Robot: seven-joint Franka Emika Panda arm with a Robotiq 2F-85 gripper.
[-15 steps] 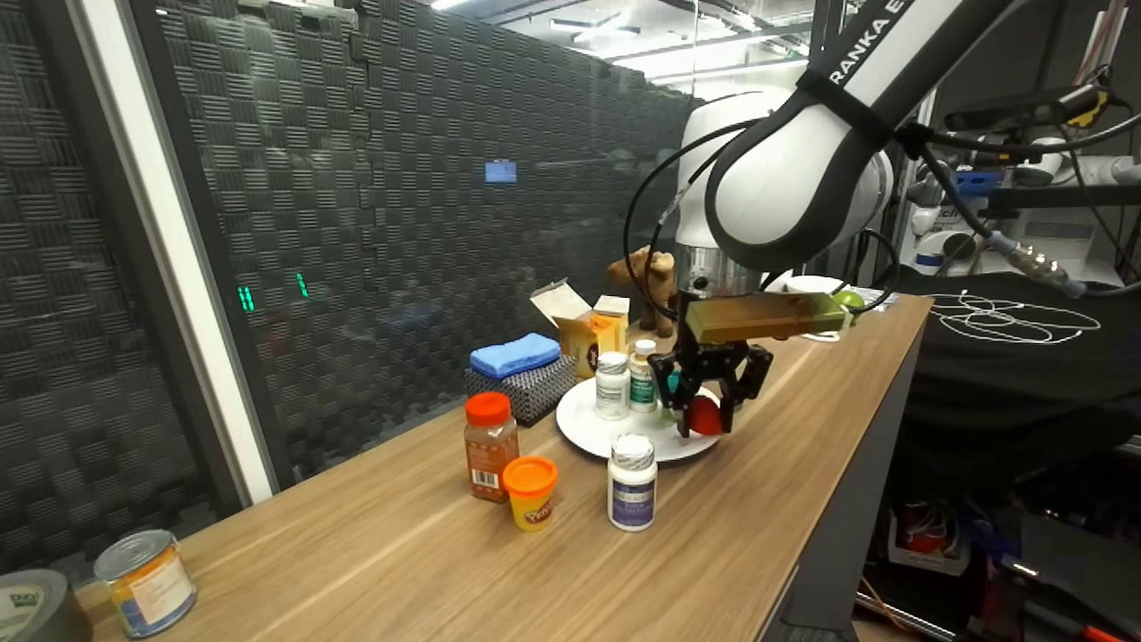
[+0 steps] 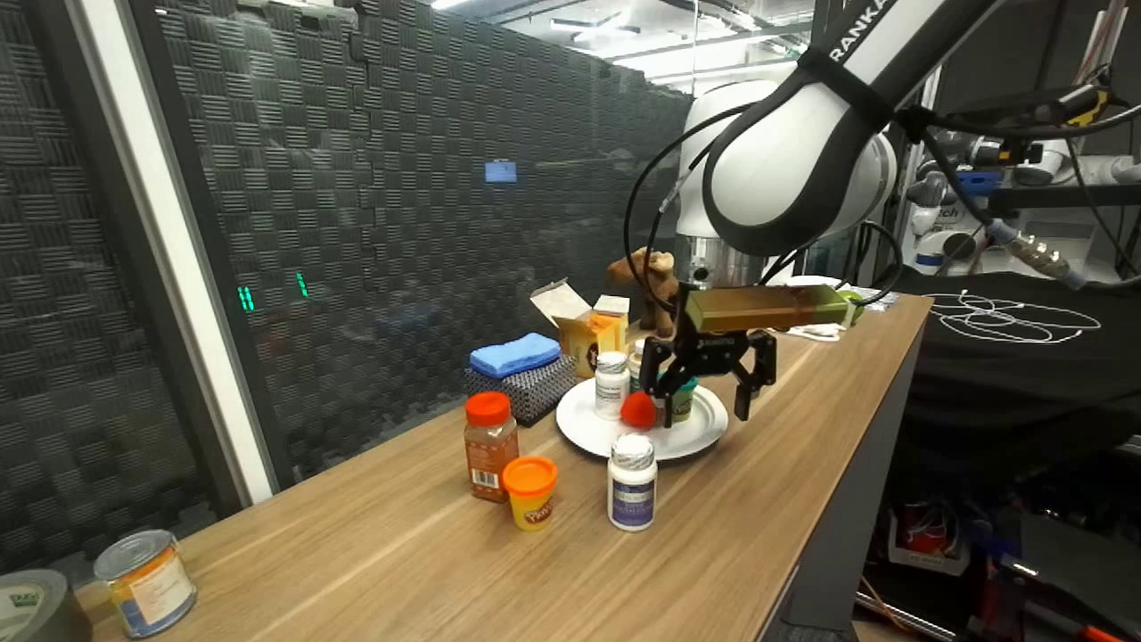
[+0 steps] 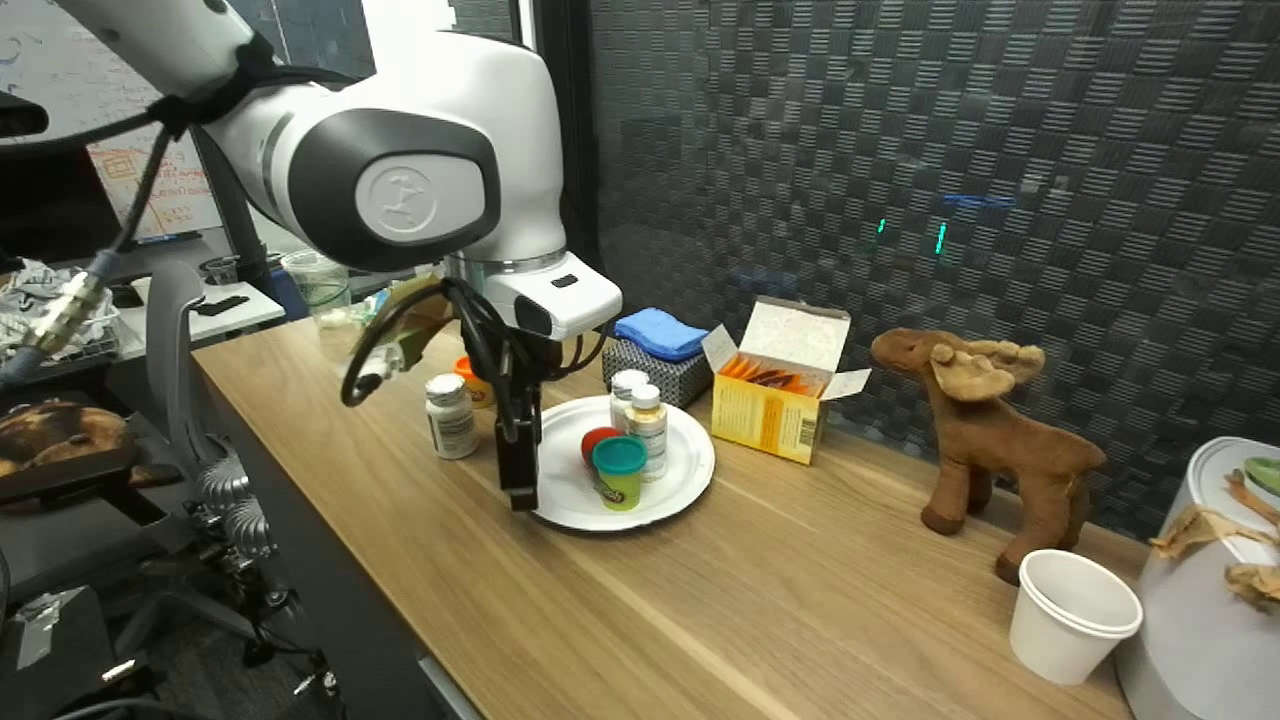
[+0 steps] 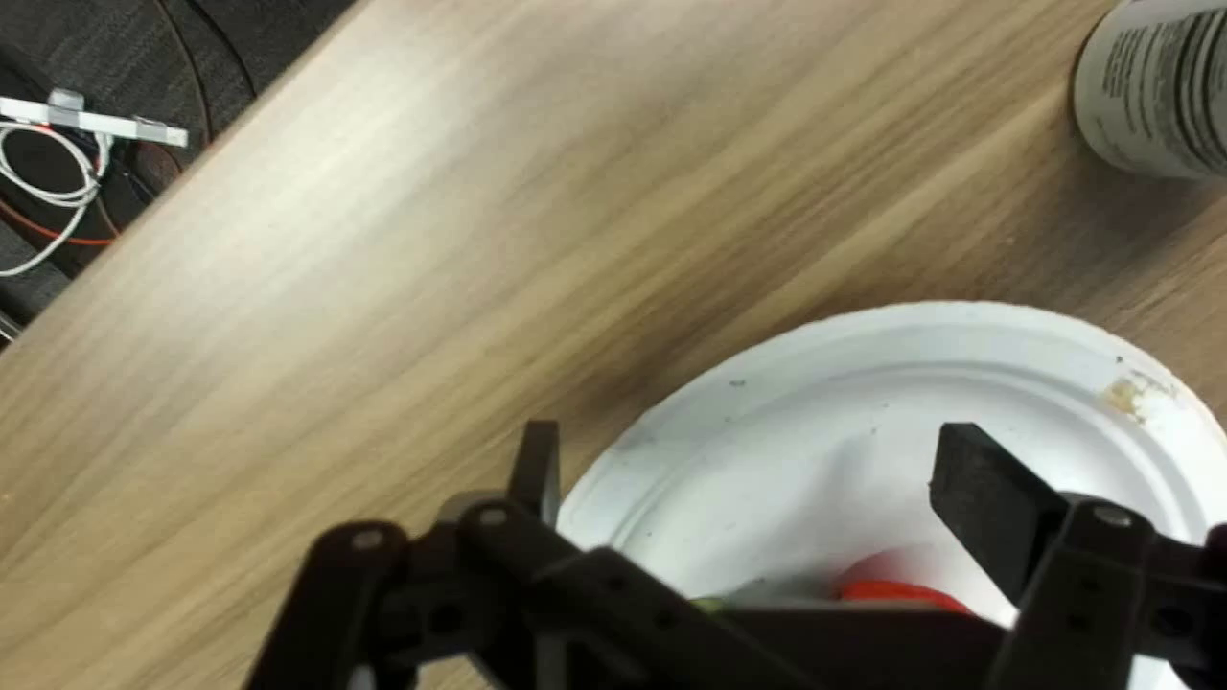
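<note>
A red ball (image 2: pixel 638 410) rests on the white plate (image 2: pixel 588 428), just outside my gripper's fingers in exterior view 1. My gripper (image 2: pixel 706 405) is open above the plate's edge, and nothing sits between its fingers. Also standing on the plate are a white bottle (image 2: pixel 611 387), a second bottle (image 3: pixel 645 434) and a green tub with a teal lid (image 3: pixel 620 468). In the wrist view, the gripper has its fingers spread wide; only the top of the red ball (image 4: pixel 903 593) shows at the bottom.
In front of the plate stand a white bottle with a purple label (image 2: pixel 632 487), a yellow tub (image 2: pixel 530 492) and an orange-lidded jar (image 2: pixel 489 449). A tea box (image 3: pixel 768 396), a blue cloth (image 3: pixel 660 332) and a toy moose (image 3: pixel 990 420) line the back. Bare wood lies toward the table's front edge.
The red ball was between the fingers; now it lies farther left on the plate, outside them. My gripper has risen slightly and its fingers are spread wider.
</note>
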